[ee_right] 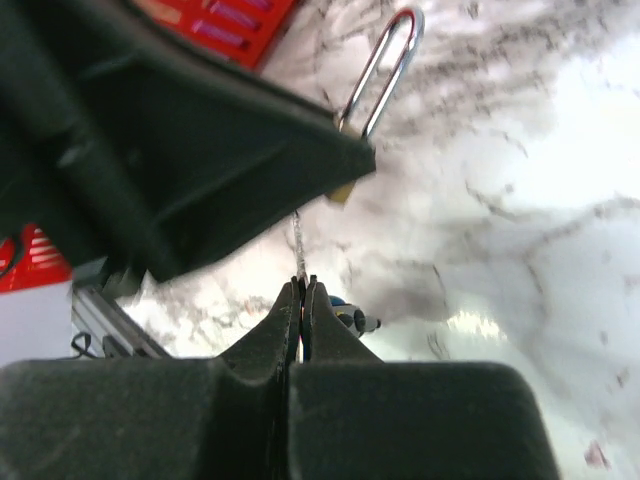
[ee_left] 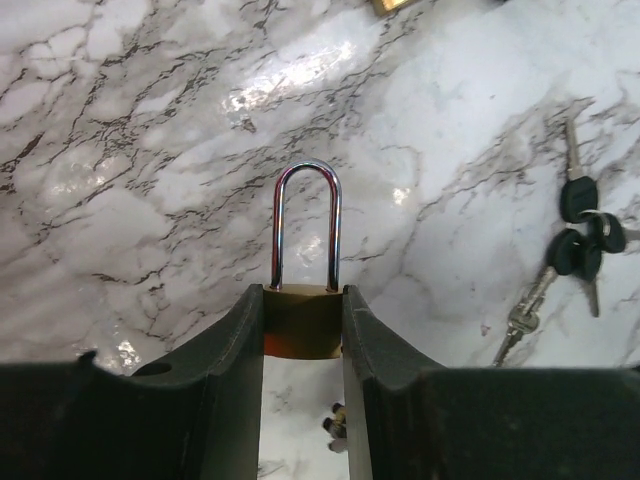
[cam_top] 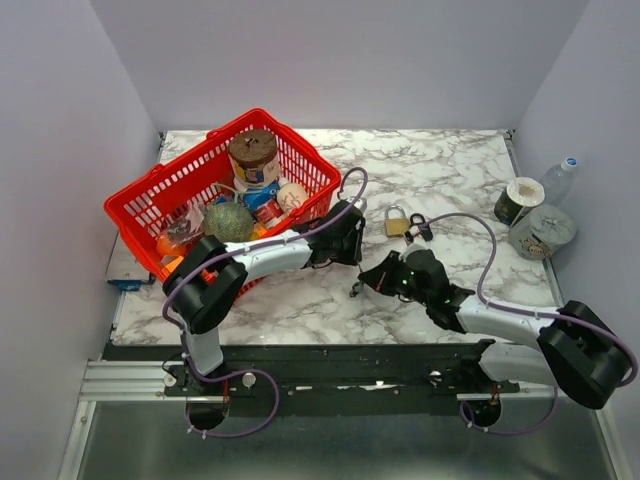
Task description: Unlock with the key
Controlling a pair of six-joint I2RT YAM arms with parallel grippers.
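A brass padlock (ee_left: 302, 325) with a tall silver shackle (ee_left: 335, 225) is gripped between the tips of my left gripper. Its body is partly covered by the left fingers in the right wrist view, where the shackle rises above them. My right gripper is shut, and the thin blade of a key (ee_right: 298, 245) sticks up from its fingertips. The blade's upper end lies close beneath the left finger (ee_right: 330, 165); whether it touches the padlock is hidden. A small dark and silver piece (ee_right: 355, 318) sits beside the right fingertips.
A bunch of keys (ee_left: 580, 225) lies on the marble table. Behind the grippers are another brass padlock (cam_top: 397, 225) and a black padlock (cam_top: 421, 230). The full red basket (cam_top: 130, 210) crowds the left arm; cans (cam_top: 543, 232) stand at right.
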